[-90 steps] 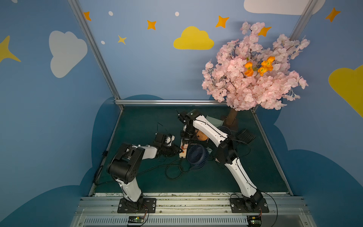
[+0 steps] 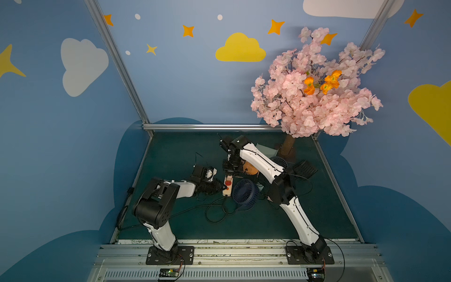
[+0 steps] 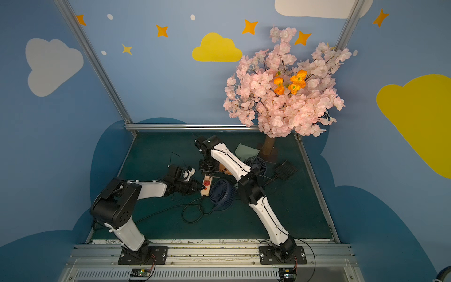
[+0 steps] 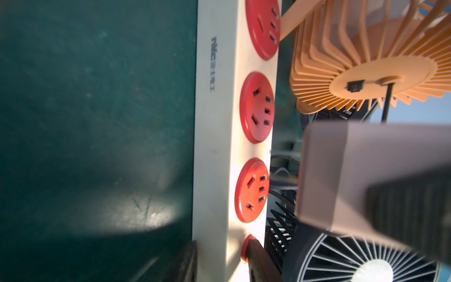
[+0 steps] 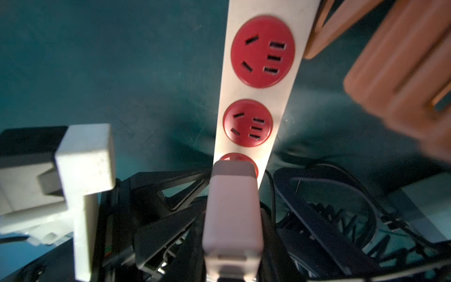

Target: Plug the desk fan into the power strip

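Observation:
The white power strip has a row of round red sockets, seen in both wrist views. My left gripper is shut around the strip's near end. A pale block-shaped plug sits in my right gripper, whose fingers are shut on it. From the left wrist view, the plug's front face stands a short gap off the socket face. Any prongs are too blurred to make out. In the top left view, the right gripper hangs over the strip's middle. The plug covers part of a socket in the right wrist view.
Close to the strip on the right stand a dark blue fan and an orange fan. Black cable loops over the mat's near side. A blossom tree fills the back right. The mat's left back is clear.
My right gripper, with the plug, shifted slightly away along the strip. The left arm and the strip have kept still.

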